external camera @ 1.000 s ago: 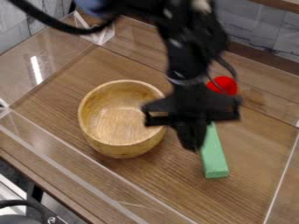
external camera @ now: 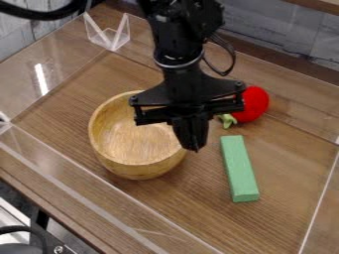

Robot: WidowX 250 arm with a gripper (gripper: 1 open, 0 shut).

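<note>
My gripper (external camera: 195,132) hangs over the middle of the table, above the right side of a round wooden bowl (external camera: 119,144); it is shut, with nothing visible between its fingers. A green block (external camera: 239,169) lies right of the bowl on the table. A red round object (external camera: 252,105) with some light green at its lower left sits behind the block, partly hidden by the arm.
The wooden table (external camera: 159,218) has free room at front and back left. Its raised edge runs along the back. A white object (external camera: 111,35) stands at the back left, and dark cables lie at the front left corner.
My gripper has moved left, from over the green block toward the bowl, between a second ago and now. The objects appear in place.
</note>
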